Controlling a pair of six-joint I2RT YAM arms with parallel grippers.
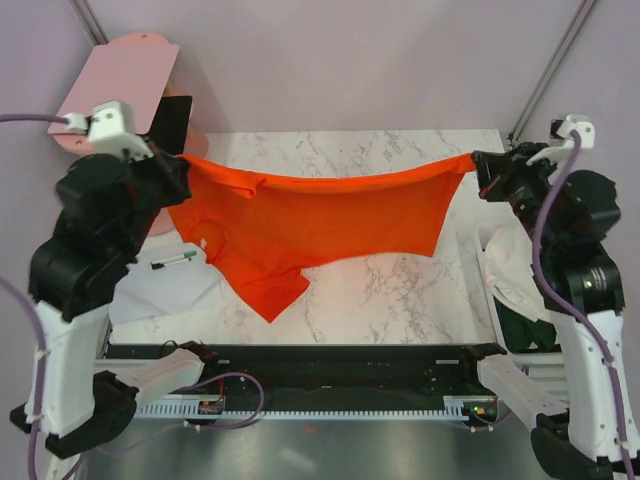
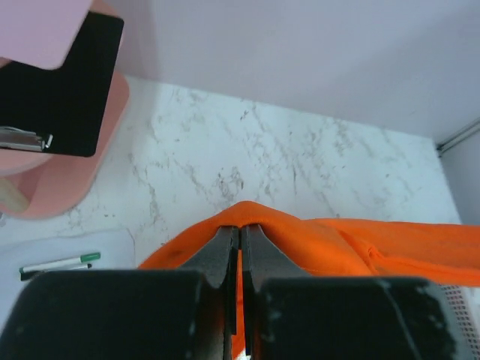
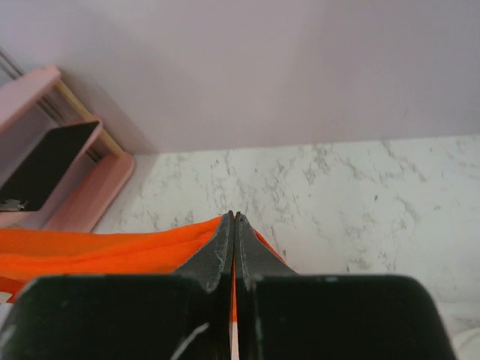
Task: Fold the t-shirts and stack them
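Note:
An orange t-shirt point(image 1: 330, 225) hangs stretched between my two grippers above the marble table, its upper edge nearly taut. My left gripper point(image 1: 186, 165) is shut on one top corner; in the left wrist view the cloth point(image 2: 270, 225) comes out from between the fingertips. The opposite top corner is held by my right gripper point(image 1: 478, 170), also shut, with the cloth point(image 3: 150, 251) running off leftward in the right wrist view. The shirt's lower left part droops toward the table in loose folds, where a lower flap point(image 1: 275, 290) points toward the front edge.
A pink tiered shelf point(image 1: 120, 85) with a black clipboard point(image 2: 67, 90) stands at the back left. White cloth or paper point(image 1: 165, 285) with markers point(image 1: 175, 260) lies front left. At right, a basket holds white cloth point(image 1: 515, 270) and dark green cloth point(image 1: 525, 325). The back of the table is otherwise clear.

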